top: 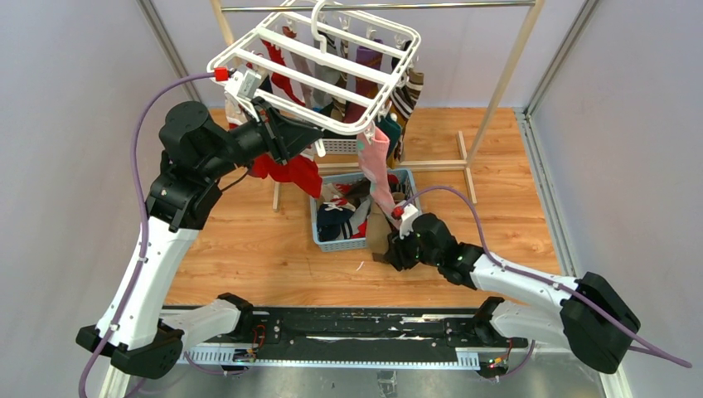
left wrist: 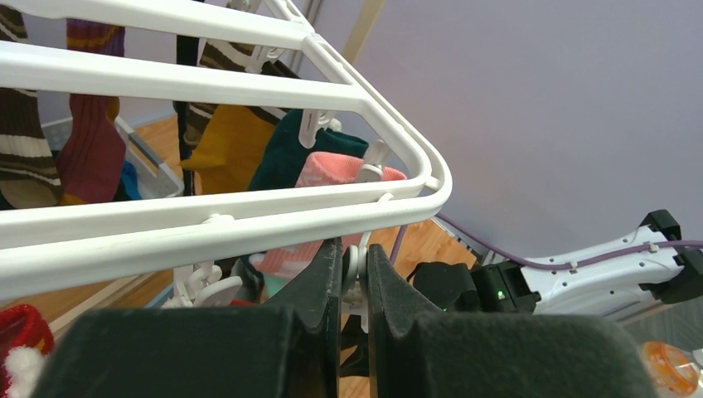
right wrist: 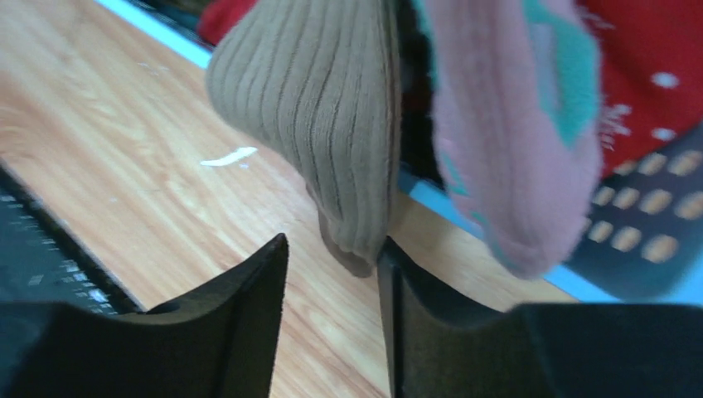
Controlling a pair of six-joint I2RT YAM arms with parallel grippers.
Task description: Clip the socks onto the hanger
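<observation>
The white hanger (top: 332, 62) hangs from the rail with several socks clipped beneath it. My left gripper is shut on a white clip (left wrist: 363, 240) below the hanger's front bar. From the front right corner hangs a pink sock (top: 375, 166). A beige ribbed sock (right wrist: 323, 124) drapes over the basket's near side, its lower end reaching down to my right gripper. The right fingers stand apart. That end lies between the fingers, close against the right-hand one; whether it touches is unclear.
The blue basket (top: 341, 245) holds several more socks on the wooden floor. A red sock (top: 288, 172) hangs near the left arm. Bare floor (top: 249, 257) lies left of the basket.
</observation>
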